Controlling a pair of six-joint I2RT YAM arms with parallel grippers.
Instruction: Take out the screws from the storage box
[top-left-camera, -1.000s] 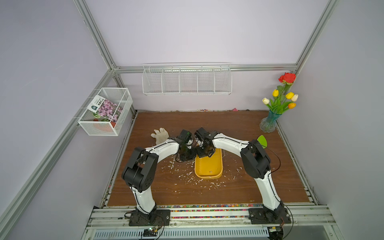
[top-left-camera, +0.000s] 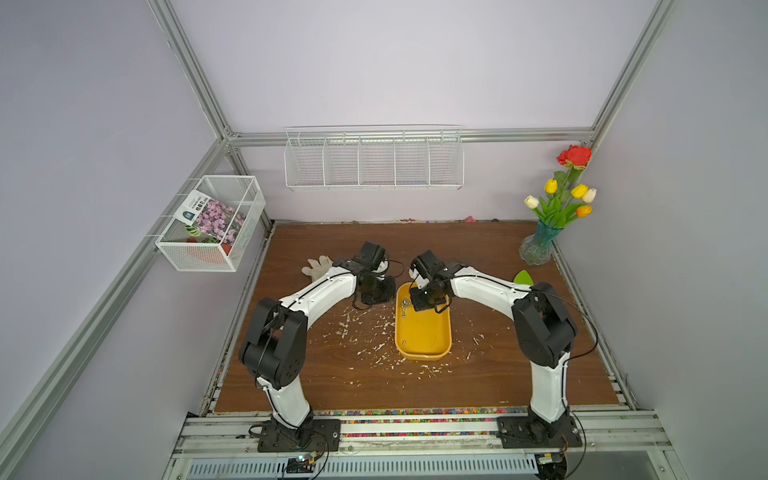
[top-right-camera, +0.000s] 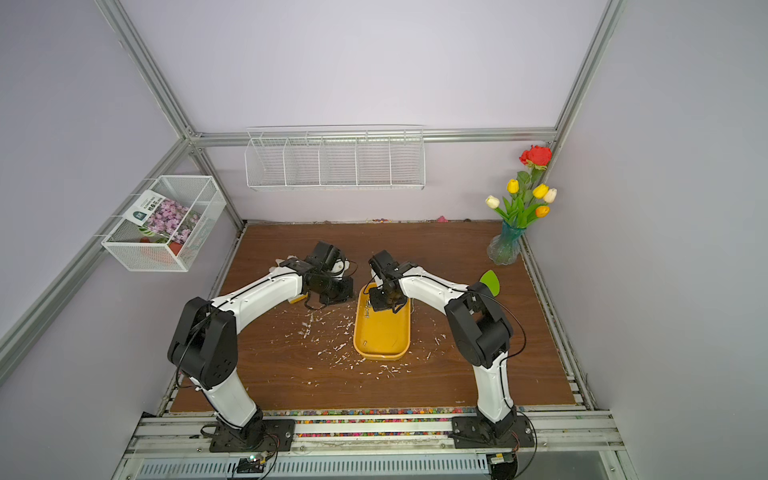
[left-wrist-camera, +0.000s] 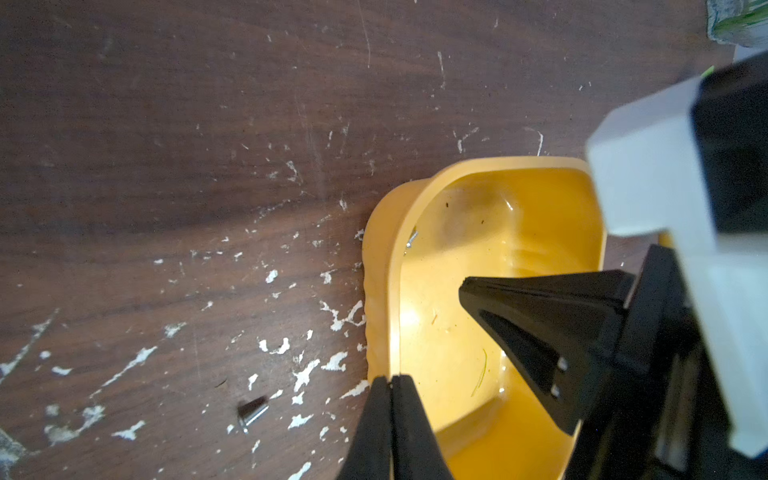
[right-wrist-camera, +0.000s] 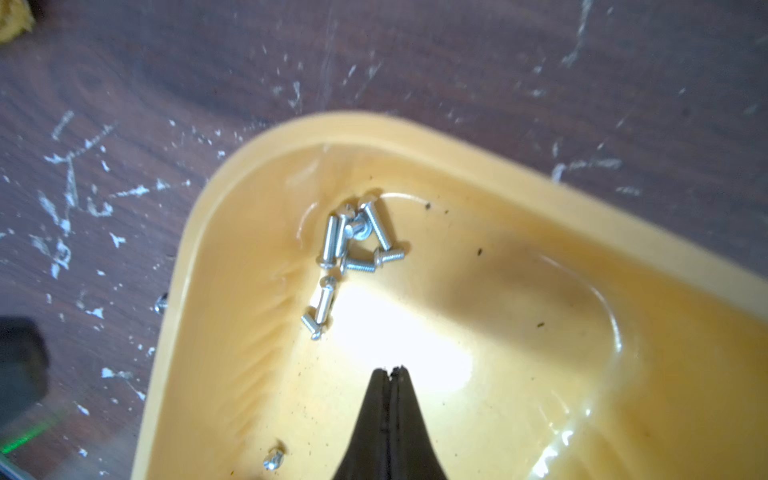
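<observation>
The yellow storage box (right-wrist-camera: 180, 320) lies on the table, seen from above in the right wrist view. A cluster of silver screws (right-wrist-camera: 352, 240) rests on its floor near one rounded corner, and a lone screw (right-wrist-camera: 273, 458) lies farther down along the side. My right gripper is over the box, fingertips together and nothing visible between them. My left gripper hangs beside the box's left rim, its tips also together and seemingly empty. A loose screw (left-wrist-camera: 253, 409) lies on the table outside the box.
White flecks mark the wood around the box. A pale glove (top-left-camera: 317, 268) lies behind the left arm, and a flower vase (top-left-camera: 537, 244) stands at the back right with a green leaf-shaped item (top-left-camera: 523, 277) nearby. The front of the table is clear.
My right gripper closed at the cluster of screws in the storage box but didn't catch any. The right arm has moved to the right, away from the left gripper, uncovering screws in the box. The box has shifted slightly right. My left gripper has moved a little back.
</observation>
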